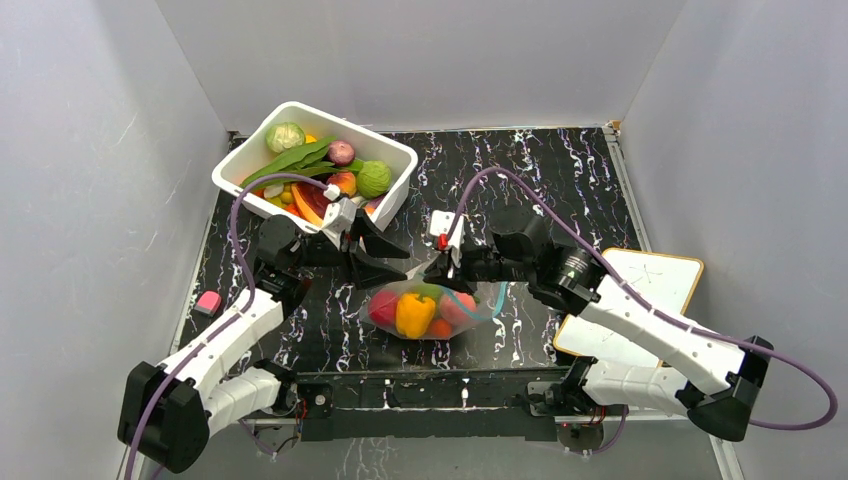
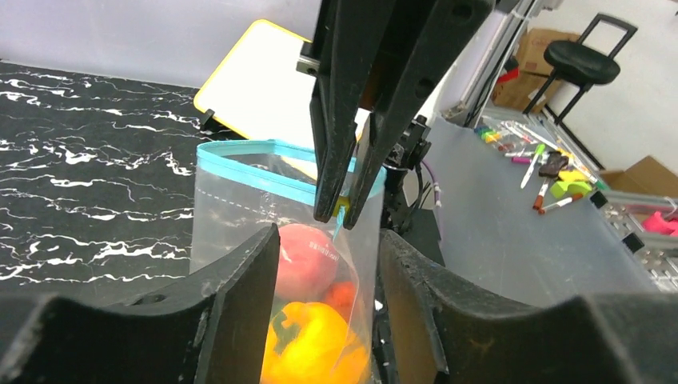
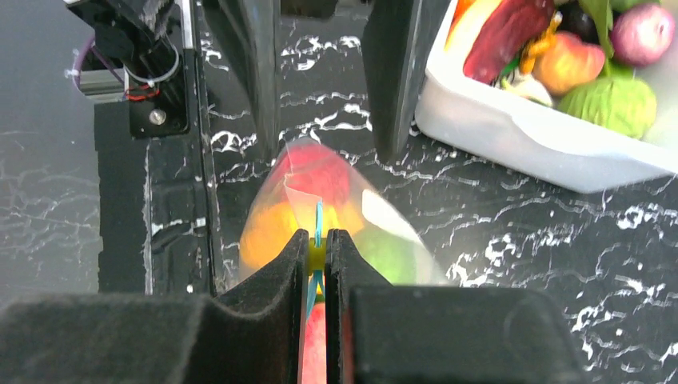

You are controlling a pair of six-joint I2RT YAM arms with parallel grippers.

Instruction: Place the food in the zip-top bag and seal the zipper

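A clear zip top bag [image 2: 228,220] with a blue zipper strip [image 2: 256,182] holds a yellow pepper [image 1: 414,315], a red piece [image 1: 383,308], a peach-coloured piece [image 1: 458,307] and a small orange one [image 1: 440,329]. My right gripper is shut on the small yellow zipper slider [image 3: 317,258], with blue strip showing on both sides of it. In the left wrist view the strip beyond the slider stands apart as an open loop. My left gripper [image 1: 406,264] is open, its fingers [image 2: 254,276] spread near the bag's end, nothing between them.
A white bin [image 1: 400,182] of assorted vegetables stands behind my left arm. A whiteboard [image 1: 640,290] lies at the right, and a small pink block [image 1: 208,302] at the left. The dark marbled table [image 1: 500,160] is bare at the back right.
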